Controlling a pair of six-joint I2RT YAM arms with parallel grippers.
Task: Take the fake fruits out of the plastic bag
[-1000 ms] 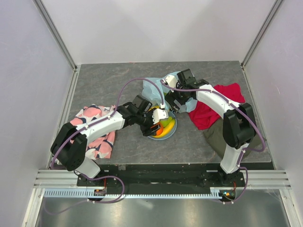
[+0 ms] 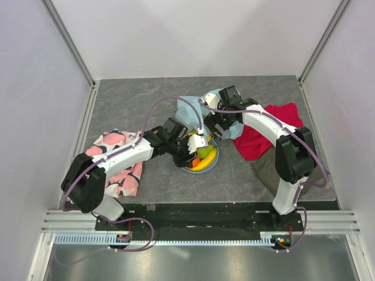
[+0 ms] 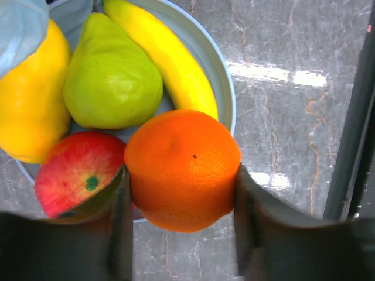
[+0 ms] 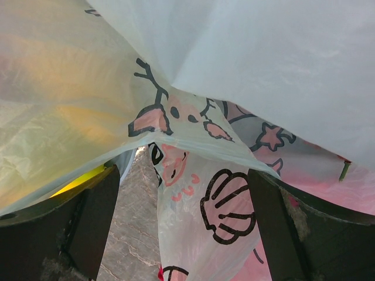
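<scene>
An orange (image 3: 181,170) sits between the two fingers of my left gripper, over the edge of a blue plate (image 3: 225,88). The plate also holds a red apple (image 3: 79,170), a green pear (image 3: 114,88), a banana (image 3: 176,64) and a yellow fruit (image 3: 32,93). Whether the fingers grip the orange firmly is unclear. In the right wrist view the pale plastic bag (image 4: 263,52) with line drawings fills the view, and my right gripper is open around part of it.
A patterned cloth (image 2: 117,175) lies at the left, red (image 2: 284,114) and olive (image 2: 266,175) cloths at the right. Grey tabletop (image 2: 135,93) is clear at the back left and in front of the plate.
My left gripper has shifted slightly at the orange near the plate's edge. The right arm and the bag look unchanged.
</scene>
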